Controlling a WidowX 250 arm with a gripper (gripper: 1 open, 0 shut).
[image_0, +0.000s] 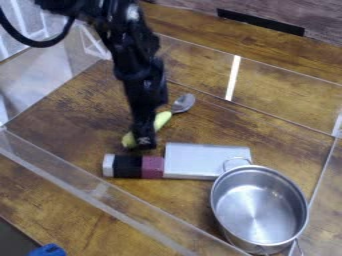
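Observation:
The black robot arm reaches down from the top left, blurred, with my gripper (142, 134) low over a pale yellow-green elongated object (162, 119) on the wooden table. I cannot tell whether the fingers hold it or how far apart they are. It is the handle of a spoon, whose silver bowl (183, 103) lies just behind. In front lies a cleaver-like item with a grey blade (193, 161) and a black and maroon handle (134, 166).
A steel pot (259, 205) stands at the lower right. A blue object (44, 250) is at the bottom left corner. Clear panels edge the work area. The table (274, 90) is bare at the back right.

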